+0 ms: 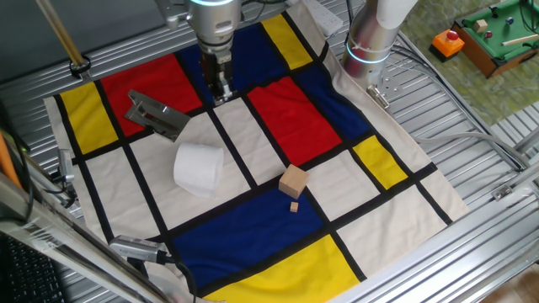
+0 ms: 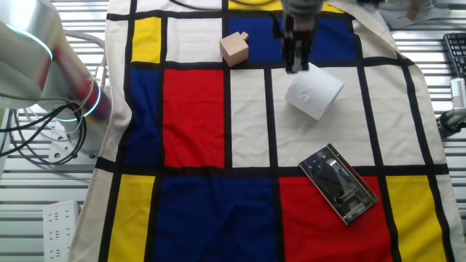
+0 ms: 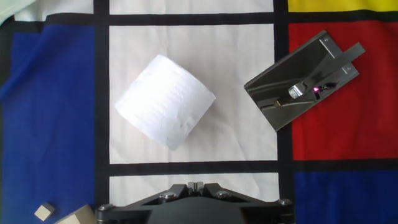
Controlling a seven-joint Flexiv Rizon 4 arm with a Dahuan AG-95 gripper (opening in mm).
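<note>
A white paper roll (image 1: pixel 199 170) lies on its side on a white patch of the cloth; the wrist view shows the same roll (image 3: pixel 165 102) left of centre. To its right in that view is a shiny metal plate with an arm on it (image 3: pixel 303 79), spanning the edge between a white and a red patch. My gripper is shut, its fingertips together and nothing showing between them. In exterior view 1 the gripper (image 1: pixel 223 96) hangs above the cloth, apart from both roll and metal piece.
A wooden cube (image 1: pixel 293 181) and a tiny wooden block (image 1: pixel 294 206) sit close together by the blue patch. The patterned cloth (image 1: pixel 290 118) has creases near its edges. A small camera-like device (image 1: pixel 139 249) stands at the front left. Much of the cloth is bare.
</note>
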